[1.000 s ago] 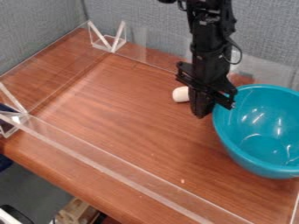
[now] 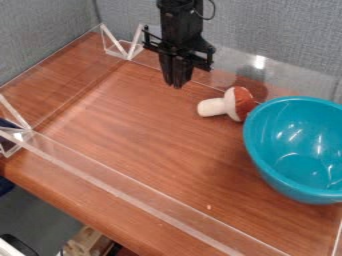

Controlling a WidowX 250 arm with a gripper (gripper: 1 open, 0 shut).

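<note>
My black gripper (image 2: 178, 72) hangs over the back middle of the wooden table, its fingers pointing down; whether they are open or shut is hard to tell. To its right and a little nearer lies a mushroom-shaped toy (image 2: 230, 105) with a white stem and red cap, on its side. A large turquoise bowl (image 2: 293, 150) stands at the right, beside the toy.
Clear plastic walls (image 2: 147, 208) edge the wooden table (image 2: 127, 140), with white brackets (image 2: 122, 46) at the back left and left side. The left and middle of the table are clear. A grey padded wall is behind.
My gripper has moved left and up, away from the bowl and toy, uncovering the mushroom toy's red cap. The bowl looks unmoved.
</note>
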